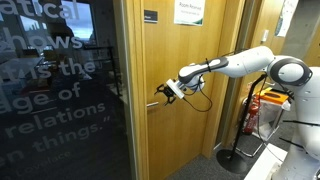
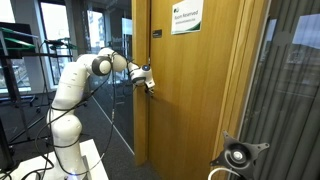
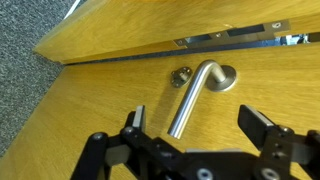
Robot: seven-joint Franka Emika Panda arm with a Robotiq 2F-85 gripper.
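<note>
A silver lever handle [image 3: 193, 100] with a round base sits on the wooden door [image 3: 100, 110]. In the wrist view its bar slants down into the space between my gripper's spread fingers. My gripper stands open, and nothing appears clasped; how far the handle is from the fingers is hard to judge. Exterior view 1 has the gripper [image 1: 169, 94] just right of and slightly above the handle [image 1: 152, 104]. From the other side, the gripper [image 2: 150, 88] is close to the door's edge, where the handle is hard to make out.
Beside the handle is a small round lock [image 3: 180, 76], and a metal plate [image 3: 215, 38] lies along the seam. A paper sign [image 1: 189, 11] hangs higher on the door. The dark glass panel [image 1: 65, 100] is left of the frame; a black post stand [image 1: 236, 158] is at right.
</note>
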